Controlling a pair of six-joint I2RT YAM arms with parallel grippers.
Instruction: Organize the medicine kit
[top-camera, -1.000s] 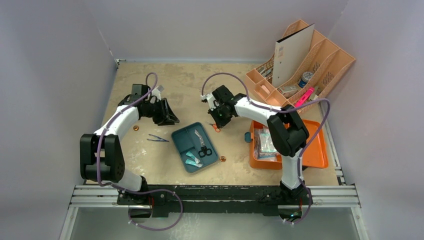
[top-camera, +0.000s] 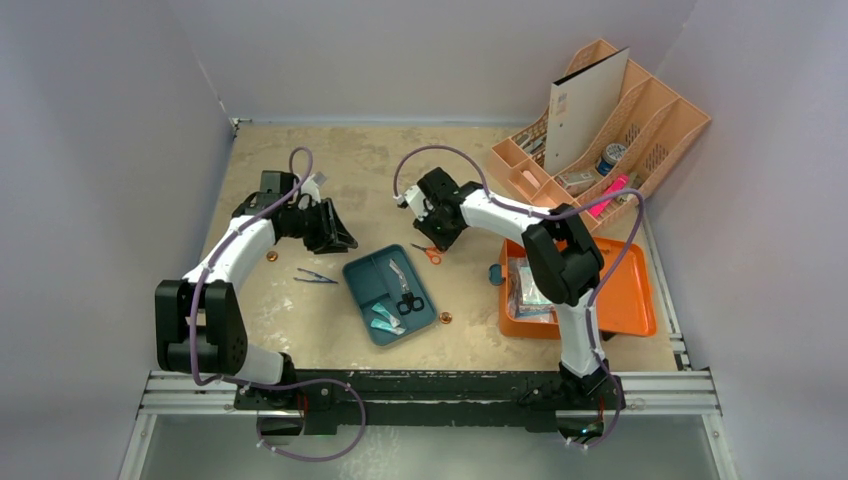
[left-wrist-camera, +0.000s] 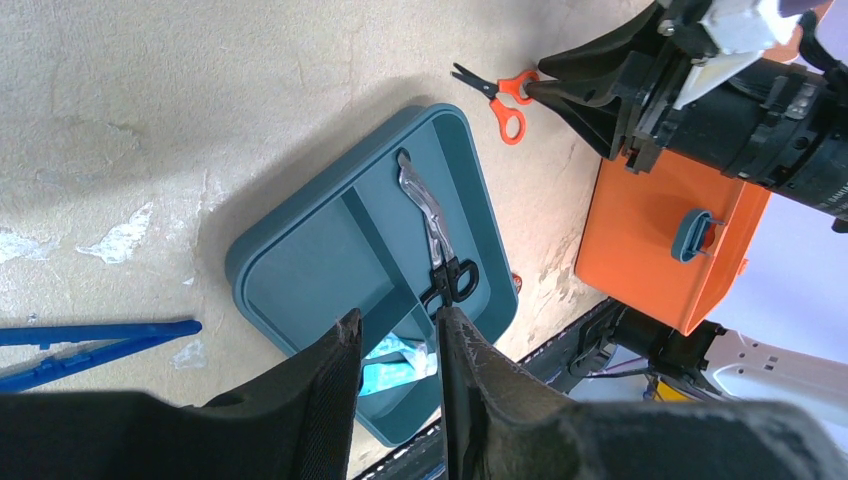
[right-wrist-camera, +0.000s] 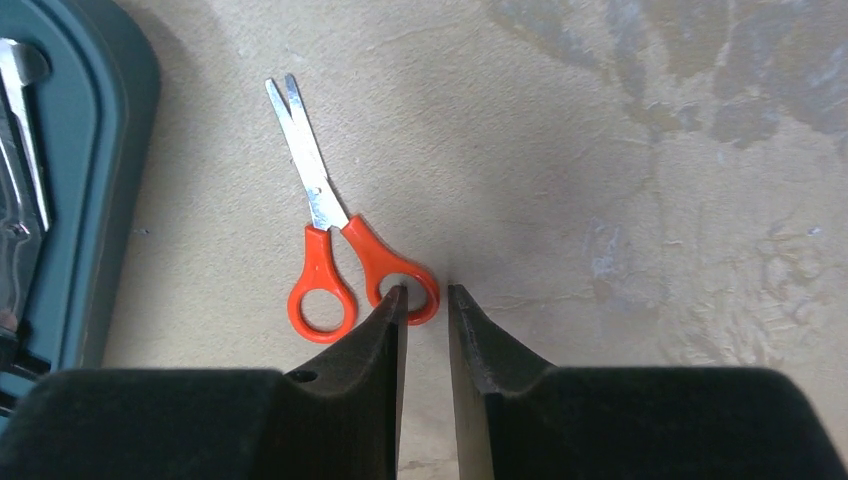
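Orange-handled scissors (right-wrist-camera: 322, 215) lie flat on the table, just outside the teal tray (top-camera: 354, 272). My right gripper is open right at one of their handle loops, with the loop's edge by its fingertips. Inside the tray are black-handled scissors (left-wrist-camera: 432, 222) and, in a front compartment, some teal-and-white packets (left-wrist-camera: 392, 370). Left of the tray, blue tweezers (top-camera: 316, 277) rest on the table. My left gripper hangs open over the table behind the tray's left side, nothing between its fingers.
An open orange box (top-camera: 504, 325) holding packets stands at the right. Behind it is a peach organizer (top-camera: 680, 125) with a white folder and small items. Small copper-coloured round pieces (top-camera: 445, 317) lie about. The back of the table is clear.
My right gripper has shifted slightly left over the orange scissors, and its arm has swung a little the same way. The left arm has barely moved.
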